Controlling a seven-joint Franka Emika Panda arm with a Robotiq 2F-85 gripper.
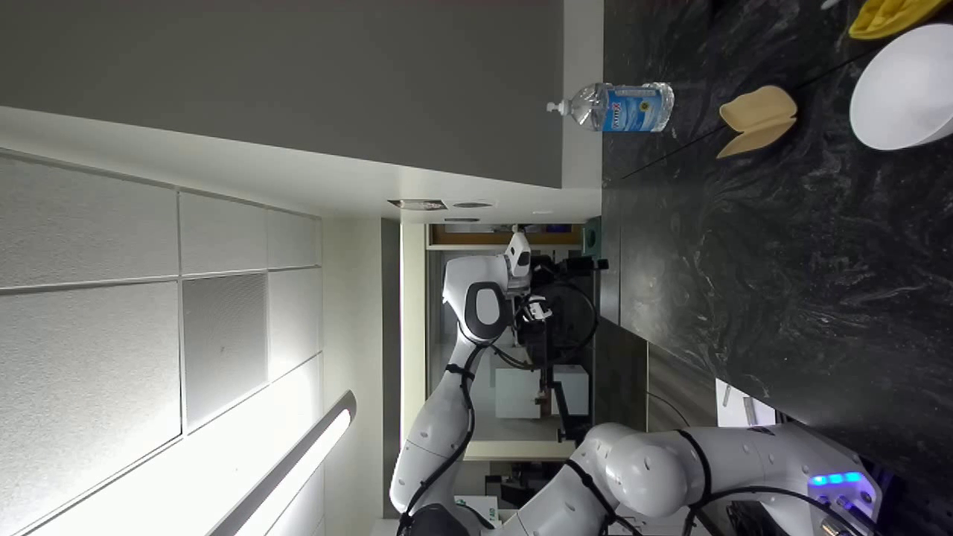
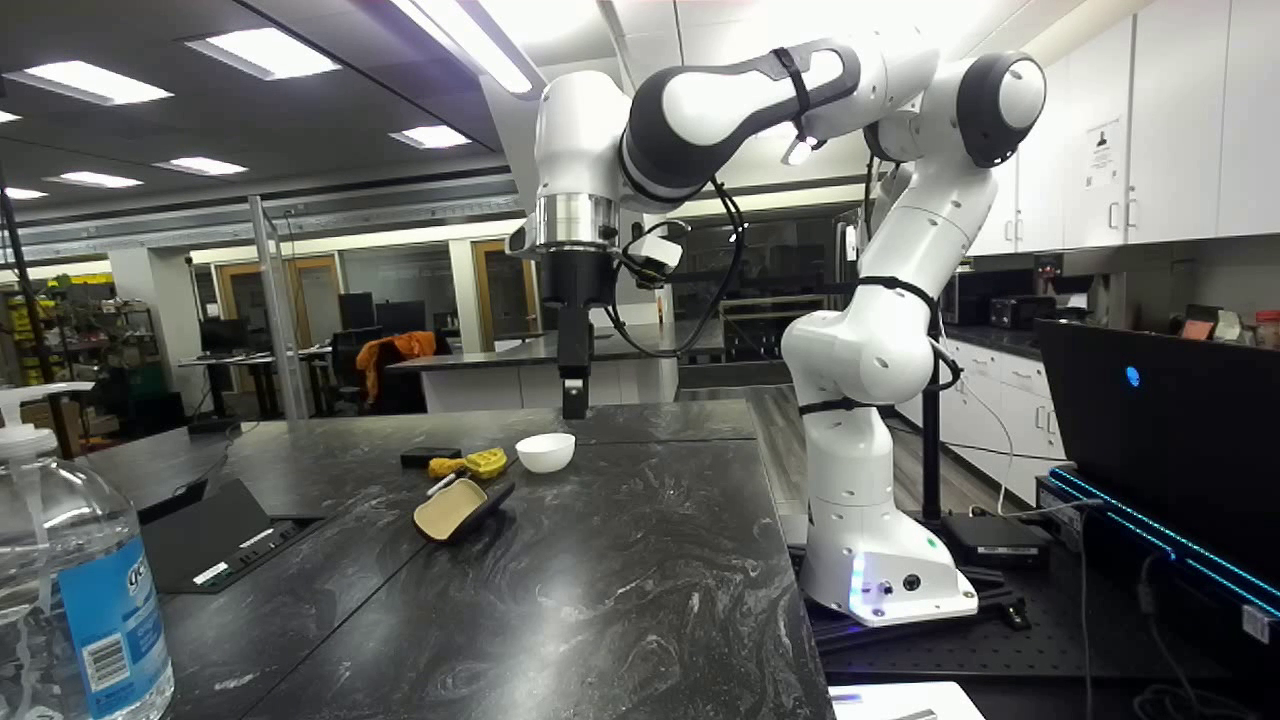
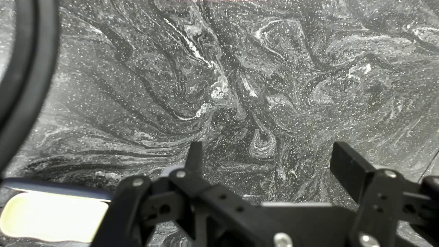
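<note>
My gripper is open above the black marbled table, its two fingers wide apart with only bare tabletop between them. In the second exterior view the gripper points straight down, clear of the surface. A dark case with a tan lining lies spread open on the table; part of the case shows at the lower left of the wrist view. Near it are a white bowl and a yellow item. The first exterior view, turned sideways, also shows the bowl and the case.
A large clear bottle with a blue label stands at the table's near left. Behind it lies a dark flat device, and a small black box sits by the yellow item. Much of the table's middle and right is free.
</note>
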